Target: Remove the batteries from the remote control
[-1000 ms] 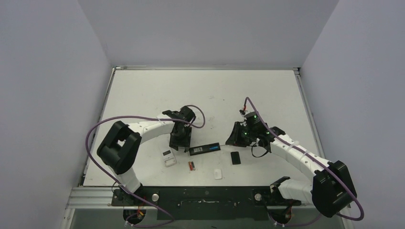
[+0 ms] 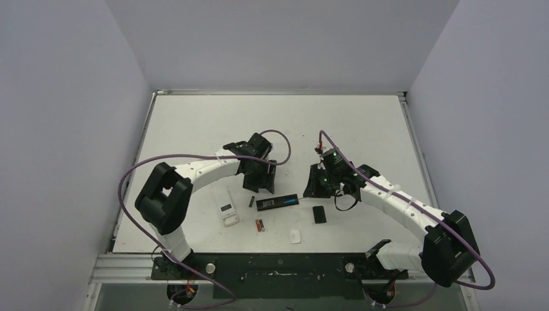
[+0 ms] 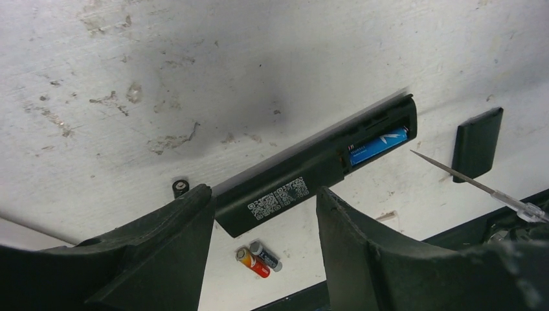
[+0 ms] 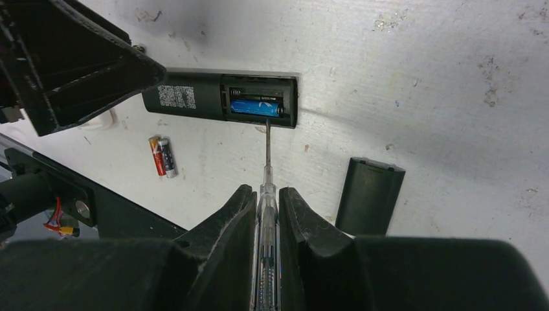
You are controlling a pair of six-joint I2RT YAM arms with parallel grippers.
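Observation:
The black remote control (image 2: 277, 202) lies face down mid-table, its battery bay uncovered. One blue battery (image 4: 255, 107) sits in the bay; the slot beside it looks empty. My right gripper is shut on a thin screwdriver (image 4: 267, 175), whose metal tip is at the bay's near edge. Above the remote's left part, my left gripper stands open, nothing between its fingers. A dark loose battery (image 3: 180, 188) lies just left of the remote. The detached battery cover (image 4: 370, 196) rests on the table to the right.
An orange-red battery (image 4: 157, 155) and a grey one (image 4: 167, 158) lie side by side in front of the remote. A white device (image 2: 226, 207) is at left, a small white item (image 2: 296, 236) at front. The table's back is clear.
My left gripper has lifted away from beside the remote's left end and swung right, over it. The dark battery there has come into view. My right gripper has shifted slightly left with the screwdriver.

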